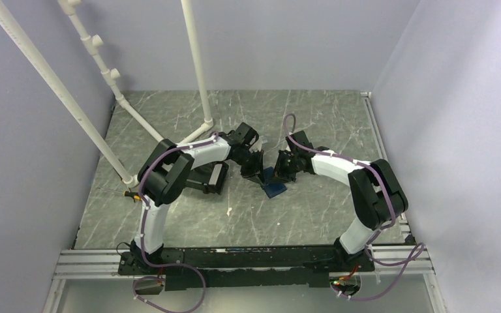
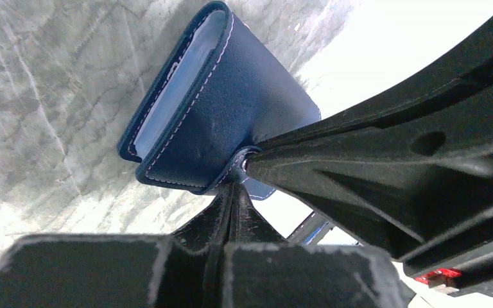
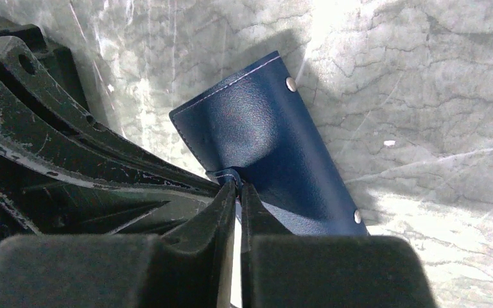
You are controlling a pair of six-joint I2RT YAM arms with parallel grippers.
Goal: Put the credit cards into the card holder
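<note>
The dark blue card holder (image 1: 275, 190) lies on the table between both arms. In the left wrist view the holder (image 2: 250, 83) is folded, its pale clear sleeves (image 2: 183, 77) showing along the open side. A small strap (image 2: 236, 165) at its edge meets the grippers' tips. My left gripper is shut at that strap, and nothing clearly shows between its fingers. Tips of my right gripper touch the same strap; a narrow gap runs between its fingers, and whether they grip the strap is hard to see. No credit card can be made out for certain.
A black box (image 1: 216, 181) sits beneath the left arm. In front of the grippers lies a small pale item (image 1: 264, 139). White pipes (image 1: 197, 59) stand at the back left, with an orange-handled tool (image 1: 132, 194) at the left edge. Front and right table areas are clear.
</note>
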